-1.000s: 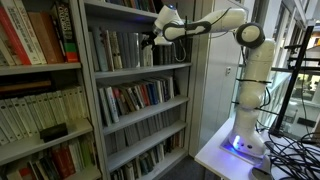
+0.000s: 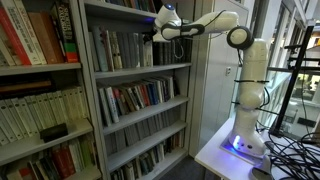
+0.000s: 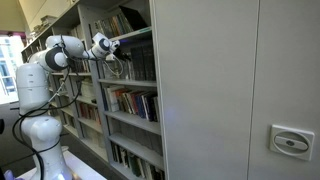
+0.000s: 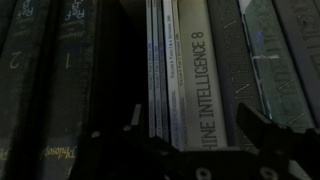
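The wrist view looks onto a row of upright books, among them a pale spine (image 4: 203, 80) lettered "…INE INTELLIGENCE 8". Several thin light spines (image 4: 160, 70) stand against its left side, bordered on the left by a dark gap. Across the bottom of that view lies my open gripper, its dark fingers spread in front of the pale and thin spines; contact with them cannot be judged. From outside, the gripper (image 2: 154, 38) is at an upper shelf of the grey bookcase, with the arm (image 3: 75, 45) stretched high toward it.
Dark volumes (image 4: 68, 80) marked "Philosophy" stand left of the gap, and grey-brown books (image 4: 275, 60) fill the right. More book rows (image 2: 135, 98) occupy lower shelves. A white table (image 2: 222, 158) stands beneath the arm, with loose cables (image 2: 295, 155) beside its base.
The gripper end of the arm has shifted slightly upward at the upper shelf. The arm's base and the visible books look unchanged.
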